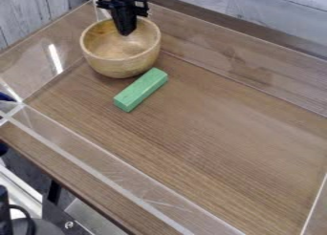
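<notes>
A round wooden bowl [118, 59] sits at the upper left of the table. My black gripper [124, 27] reaches down from the top edge to the bowl's far rim, its tips at or just inside the bowl; it looks shut, though whether anything thin is between the fingers is too small to tell. A green block [141, 90] lies apart, below and right of the bowl.
The wooden table [217, 153] is clear across its right and lower parts. Black and grey objects with a clear strip [38, 143] line the left edge, and a wall runs along the top.
</notes>
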